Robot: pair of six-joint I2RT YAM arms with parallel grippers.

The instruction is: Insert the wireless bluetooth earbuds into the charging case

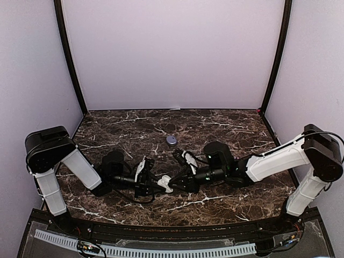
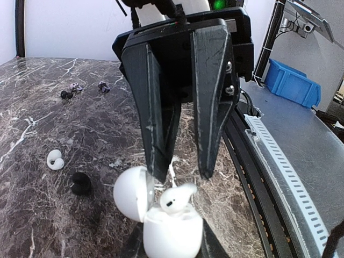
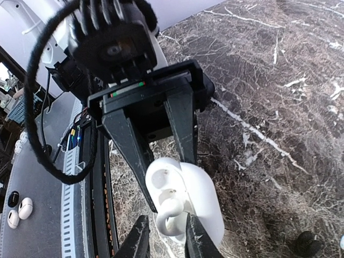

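The white charging case (image 2: 173, 236) is held in the air by my left gripper (image 1: 157, 188), its lid (image 2: 130, 193) swung open. A white earbud (image 2: 177, 198) sits at the case's opening, and part of it rises above the rim; how deep it sits I cannot tell. In the right wrist view the earbud (image 3: 171, 216) sits in the case's opening, close to the tips of my right gripper. The two fingers of my right gripper stand apart. From the left wrist view the right gripper is just above the earbud, with a gap between its fingers.
A small white object (image 2: 55, 159) and a small black one (image 2: 81, 184) lie on the marble table. In the top view a pale object (image 1: 171, 140) rests behind the grippers. A blue bin (image 2: 293, 83) is beyond the table's edge. The back half is mostly clear.
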